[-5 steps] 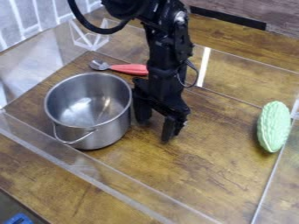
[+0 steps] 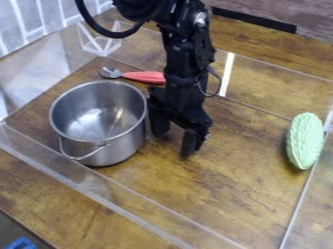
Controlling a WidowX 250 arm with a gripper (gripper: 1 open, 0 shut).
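My black gripper (image 2: 177, 131) is low over the wooden surface at the centre, just right of a steel pot (image 2: 97, 101), its two fingers spread apart. I cannot make out anything between them. The pot has a wire handle hanging toward the front. A red-handled utensil (image 2: 144, 76) with a metal head lies behind the pot, partly behind my arm. A pale green cabbage-like object (image 2: 303, 139) lies at the far right.
The wooden surface (image 2: 208, 199) is clear in front of my gripper. Translucent edging runs along the left and front, with a blue item (image 2: 16, 238) at the bottom-left corner. A white strip stands behind my arm.
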